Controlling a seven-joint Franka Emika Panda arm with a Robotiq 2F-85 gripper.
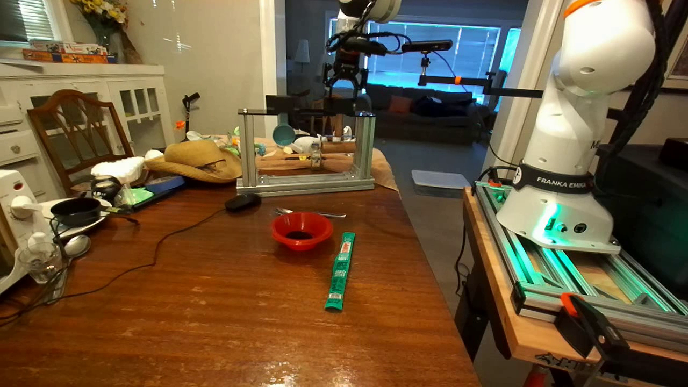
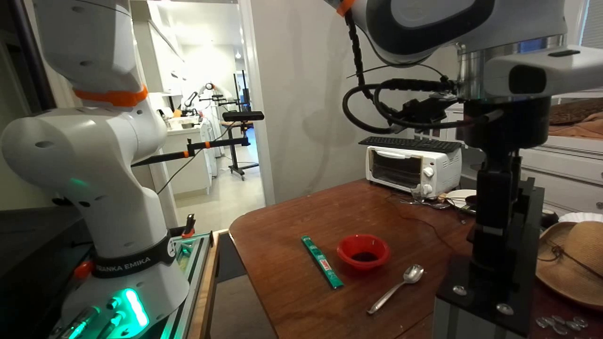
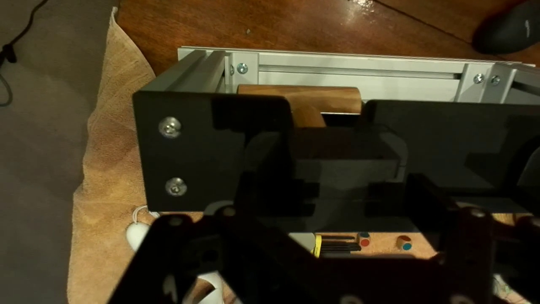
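My gripper points down over the right side of the metal rack. Its fingers stand apart in the wrist view, on either side of a dark block near the slot between the rack's black top plates; whether they touch it I cannot tell. A wooden cylinder with a short wooden stem shows beyond that slot. In exterior view 2 the gripper appears dark against the rack's plate. A red bowl and a green packet lie in front of the rack.
A spoon lies between bowl and rack. Beside the rack are a black mouse and a straw hat. A teal cup hangs at the rack's left. The table's front is clear.
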